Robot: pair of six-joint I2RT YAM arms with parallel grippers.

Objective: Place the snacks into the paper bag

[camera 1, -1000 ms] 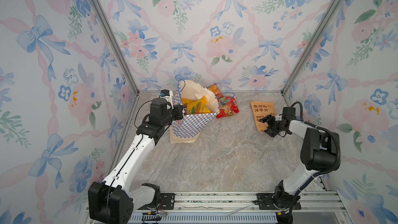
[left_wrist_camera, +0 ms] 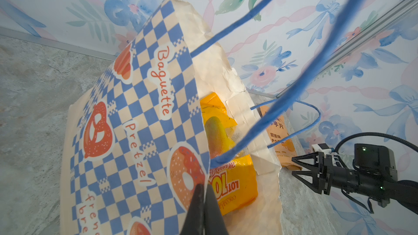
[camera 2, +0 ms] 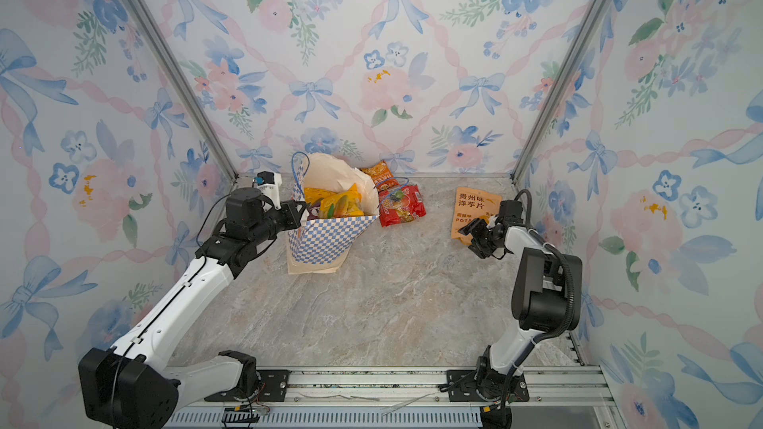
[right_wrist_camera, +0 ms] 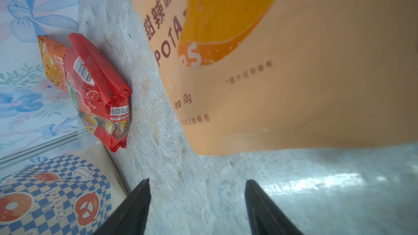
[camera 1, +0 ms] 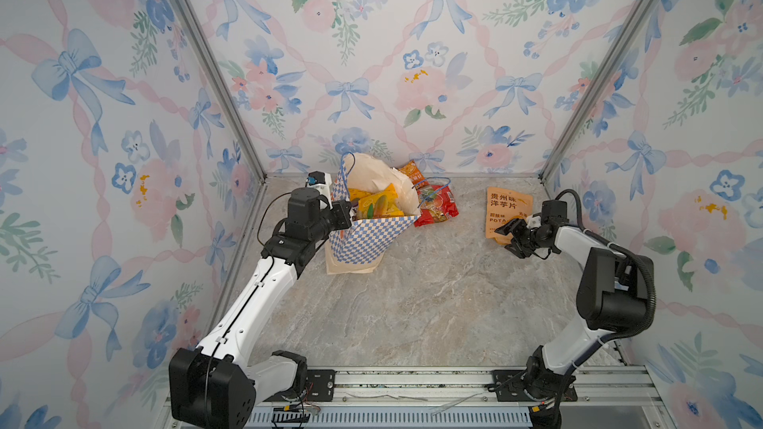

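The checkered paper bag stands left of centre, holding yellow snack packs. My left gripper is at its left rim; in the left wrist view it is shut on the bag's edge or just beside it, which I cannot tell. A red snack pack and an orange pack lie behind the bag to the right. A kraft potato chip pack lies at the right. My right gripper is open at that pack's near edge, nothing between its fingertips.
Floral walls enclose the back and sides. The middle and front of the marble table are clear.
The chip pack has shifted back and slightly right since a second ago. The right gripper has moved slightly about its near edge; the left arm is still.
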